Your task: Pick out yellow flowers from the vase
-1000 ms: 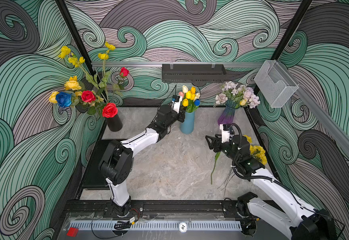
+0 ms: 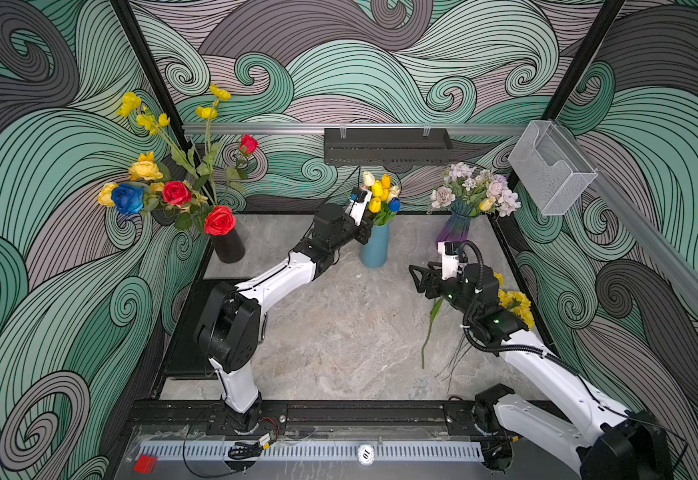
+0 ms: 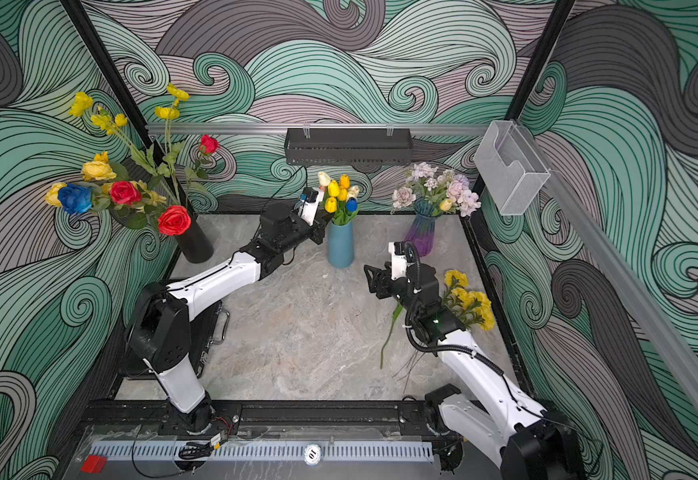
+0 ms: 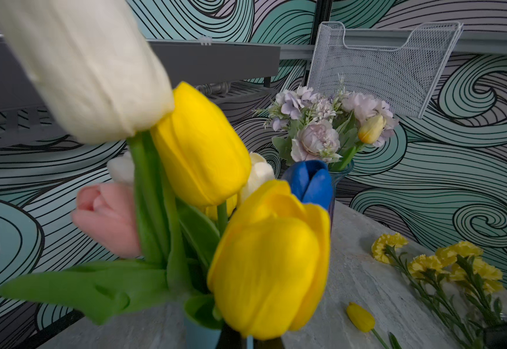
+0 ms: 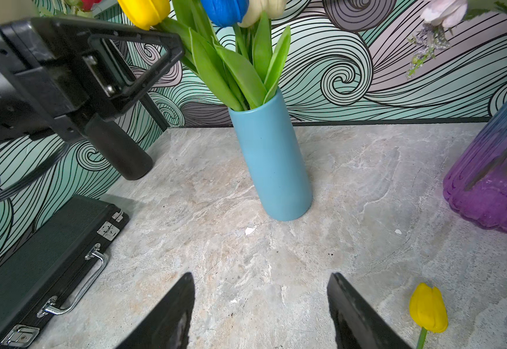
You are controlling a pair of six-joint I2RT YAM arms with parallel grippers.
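Note:
A blue vase (image 2: 374,248) holds yellow, white, pink and blue tulips. My left gripper (image 2: 365,221) is at the tulips, just under a large yellow tulip (image 4: 265,267) that fills the lower middle of the left wrist view; its fingertips are mostly hidden there, and whether anything is between them is unclear. My right gripper hangs open and empty over the table, front right of the vase. A loose yellow tulip (image 5: 428,308) lies below it, with yellow carnations (image 2: 517,308) at the right.
A black vase of roses (image 2: 229,248) stands back left, a purple vase (image 5: 486,192) back right. A black case (image 5: 44,250) lies at the left edge. A mesh holder (image 2: 549,168) hangs at the right. The table's middle is clear.
My left gripper has shifted slightly up and right among the tulips. The right arm has moved very slightly.

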